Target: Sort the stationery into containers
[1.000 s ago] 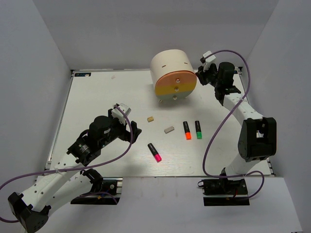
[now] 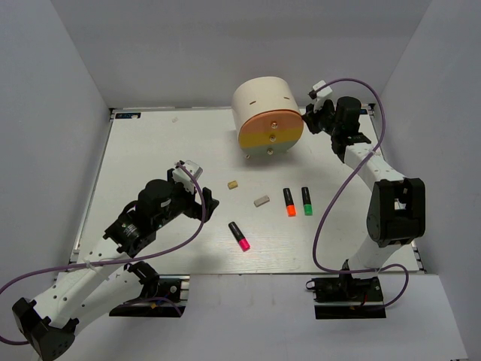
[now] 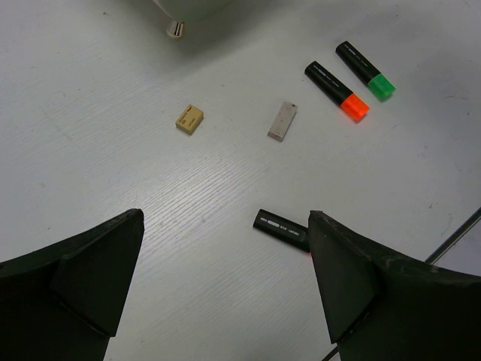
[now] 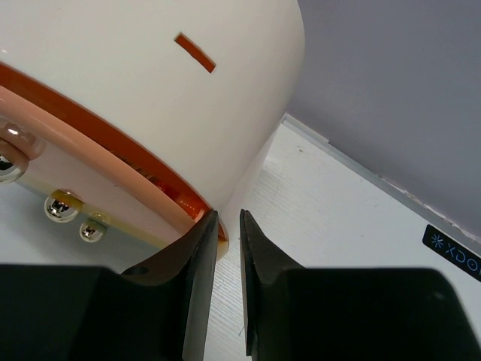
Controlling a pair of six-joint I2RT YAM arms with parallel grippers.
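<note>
A white drum-shaped container with orange, yellow and green drawer fronts stands at the back. My right gripper is at the right end of its orange top drawer, part open with a narrow gap. Its left fingertip appears against the drawer's edge; contact is unclear. On the table lie a pink-capped marker, an orange-capped marker, a green-capped marker, a grey block and a small tan eraser. My left gripper is wide open above the table, holding nothing; its right finger partly hides the pink-capped marker.
Small round knobs stick out from the drawer fronts. The white table is bare on the left and behind the left arm. Grey walls close in the sides and back, and a purple cable loops along each arm.
The right arm and its cable have shifted very slightly, with the gripper staying beside the drum's right edge. The left arm and the loose stationery have not moved.
</note>
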